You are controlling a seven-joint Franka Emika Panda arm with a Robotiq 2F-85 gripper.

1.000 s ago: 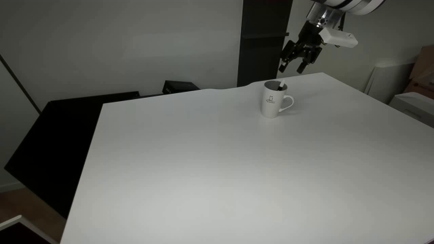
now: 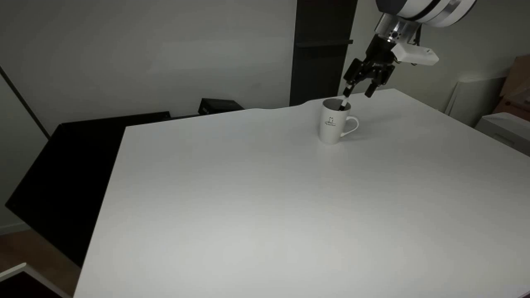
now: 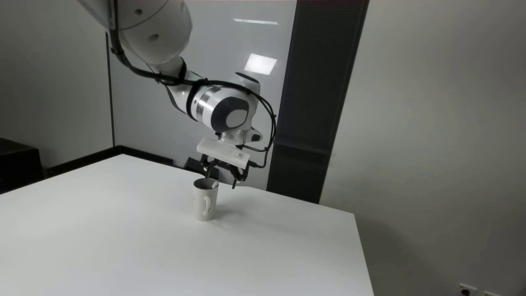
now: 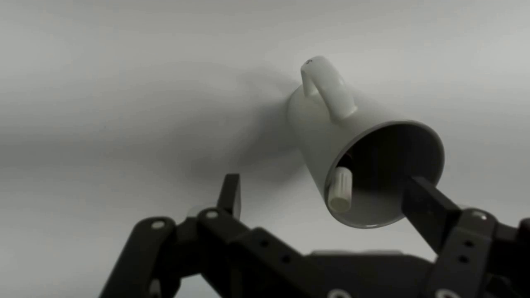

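Observation:
A white mug (image 2: 330, 123) with a small printed drawing stands upright near the table's far edge, its handle toward the right in exterior view 1. Inside it leans a marker (image 4: 340, 191) with a light cap, whose end sits by the rim in the wrist view. My gripper is open above the mug, with nothing held. In the wrist view, one finger (image 4: 229, 194) is left of the mug, and the other overlaps the mug's opening at the right. The marker's end lies in the gap between them as seen from there.
The white table (image 2: 278, 213) is otherwise bare, with wide free room in front of the mug. A dark box (image 2: 218, 105) sits beyond the far edge. Cables (image 3: 267, 106) run along the arm.
The gripper has come down slightly toward the mug, and its near finger now appears by the marker's end. Mug and marker look unmoved.

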